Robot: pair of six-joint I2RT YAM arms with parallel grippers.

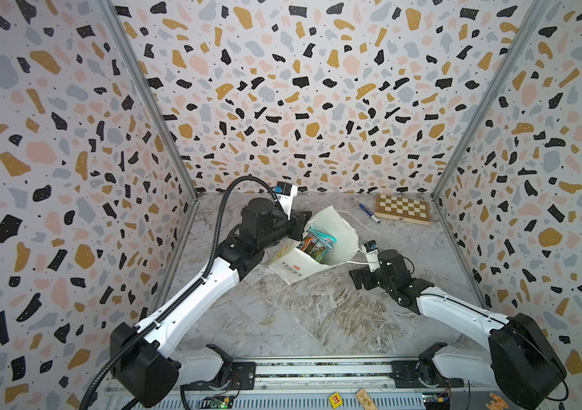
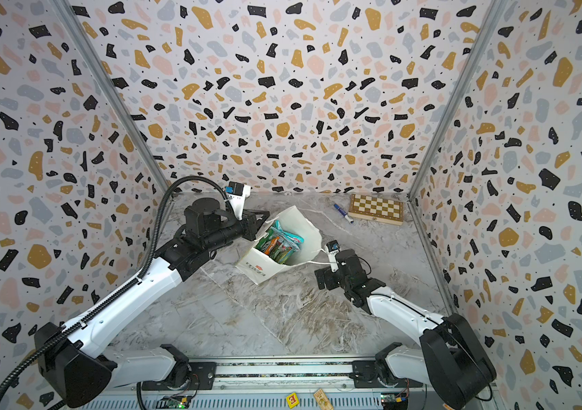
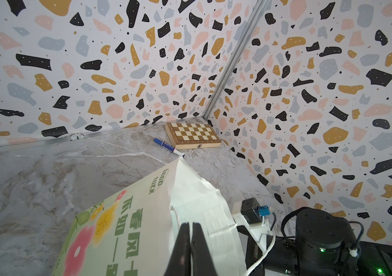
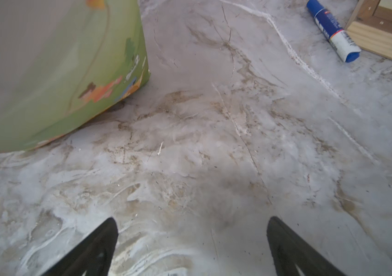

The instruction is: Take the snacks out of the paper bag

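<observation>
The white paper bag (image 1: pixel 338 233) stands on the table with its mouth open. Colourful snack packets (image 1: pixel 318 244) lie inside it, one with a turquoise wrapper on top (image 2: pixel 288 235). At the bag's left upper rim is my left gripper (image 1: pixel 303 224); in the left wrist view its fingers (image 3: pixel 184 248) are pressed together in front of the printed bag, and no packet shows between them. My right gripper stands open and empty, low over the table by the bag's right side. The bag's printed lower wall (image 4: pixel 90 92) shows at the upper left of the right wrist view.
A wooden chessboard box (image 1: pixel 402 208) lies at the back right, with a blue and white marker (image 1: pixel 369 213) beside it. The marble table (image 1: pixel 311 314) is bare in front of the bag. A white bag handle (image 3: pixel 265 250) sticks out toward the right arm.
</observation>
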